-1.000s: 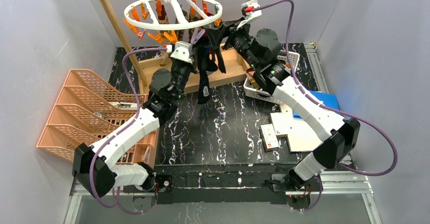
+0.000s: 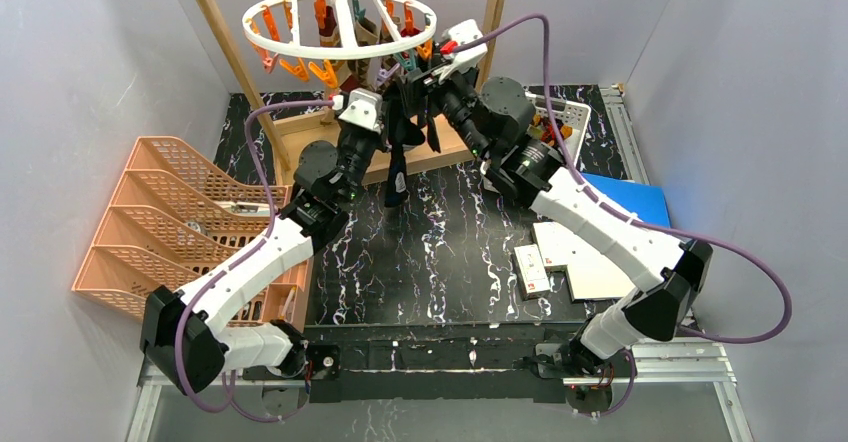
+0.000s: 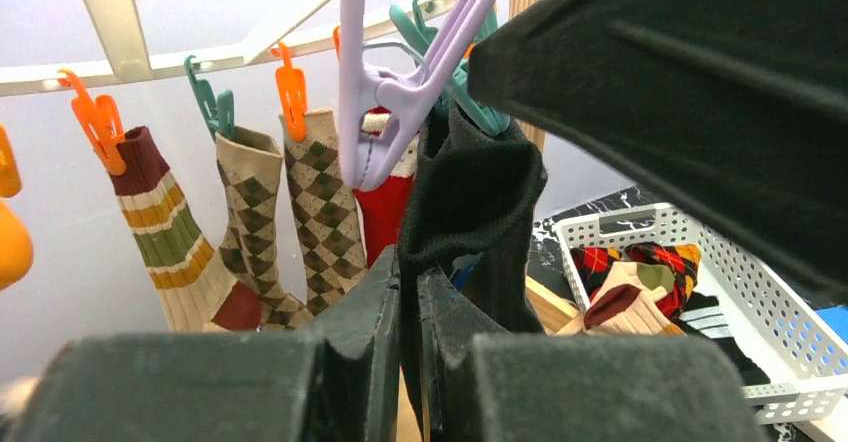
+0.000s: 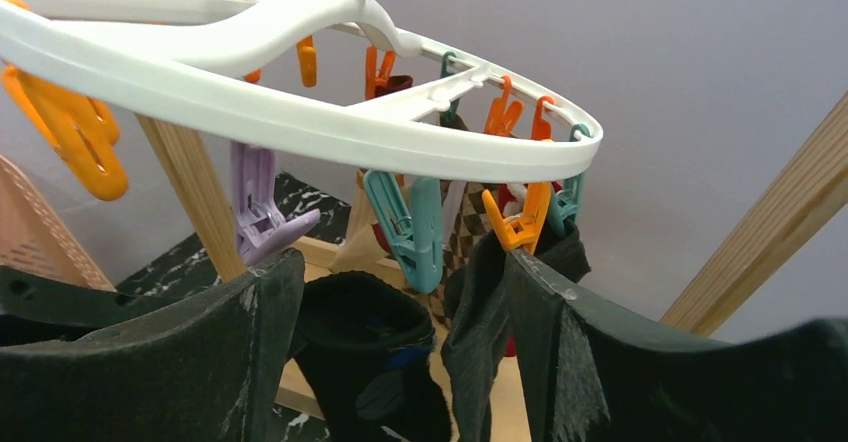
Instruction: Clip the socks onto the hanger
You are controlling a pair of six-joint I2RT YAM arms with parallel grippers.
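Note:
A black sock [image 3: 470, 197] hangs upright under the white round hanger [image 4: 300, 117], its cuff pinched by my left gripper. In the right wrist view the cuff of this sock [image 4: 365, 322] gapes, close below a teal clip [image 4: 422, 237]. Whether that clip bites the cuff I cannot tell. My right gripper is part open, a finger on either side of the teal clip, and its fingers are not closed on it. One right finger [image 3: 690, 102] looms large in the left wrist view. Another dark sock [image 4: 480, 332] hangs behind, below an orange clip [image 4: 525, 217].
Empty clips hang close by: a lilac one [image 3: 390, 92] and orange ones [image 2: 325, 74]. Several patterned socks [image 3: 325, 202] are clipped farther round the ring. A white basket [image 3: 770, 312] holds more socks. Wooden posts [image 4: 780, 212] flank the hanger.
My right gripper has moved left and in toward the hanger clips. The left arm shifted only a little, keeping hold of the black sock.

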